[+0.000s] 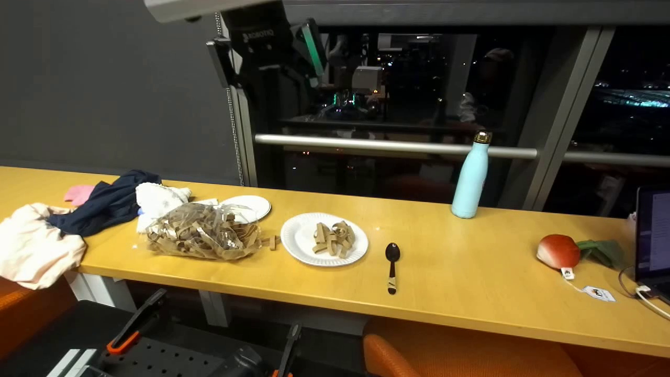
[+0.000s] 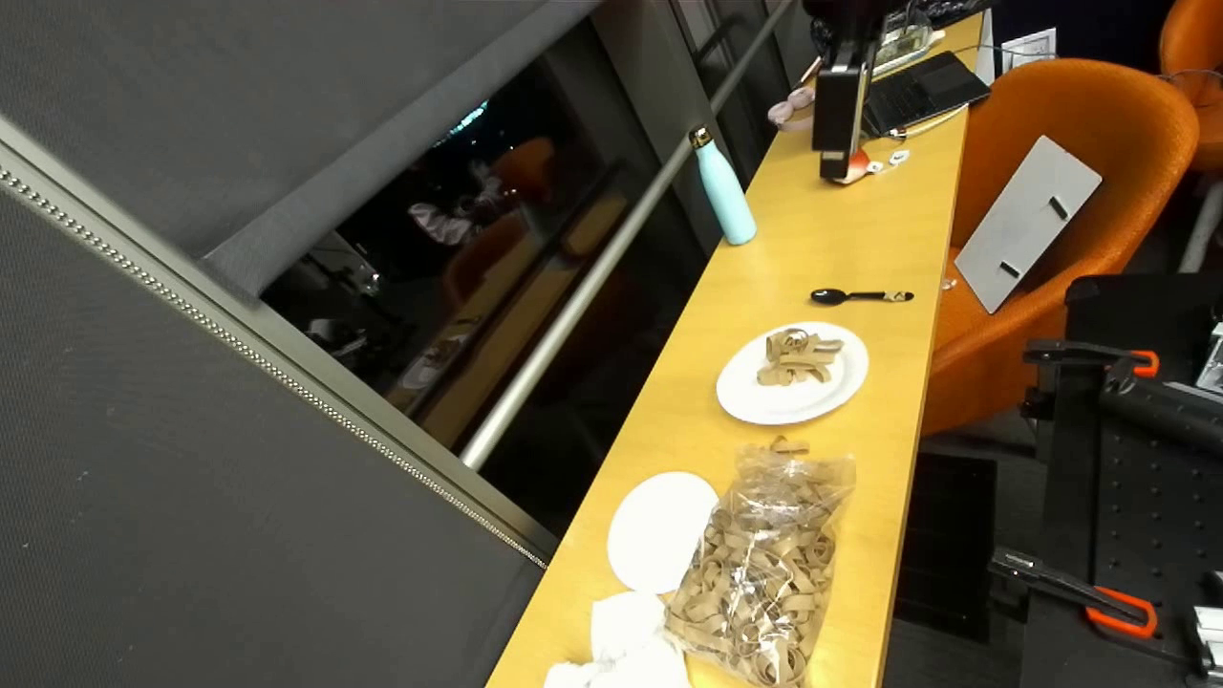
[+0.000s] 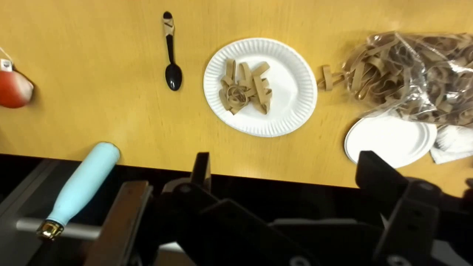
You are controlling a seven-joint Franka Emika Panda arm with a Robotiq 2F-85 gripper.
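Note:
High above the table, my gripper stands open, its two fingers spread wide with nothing between them. In the wrist view, a white paper plate (image 3: 290,95) lies beyond the fingertips, apart from them. Loops and strips of tan band-like pieces (image 3: 239,91) rest on that plate. To the plate's left is a clear bag (image 3: 410,77) filled with similar tan pieces, with a few loose strips (image 3: 327,77) between bag and plate. A black spoon (image 3: 173,75) lies flat on the table at the plate's other side.
A light blue bottle (image 1: 471,179) stands upright near the window. Past it are a red-and-white plush vegetable (image 1: 557,251) and a laptop (image 1: 653,239). A smaller white plate (image 1: 251,206) and crumpled cloths (image 1: 103,204) sit at left. Bare table separates spoon and vegetable.

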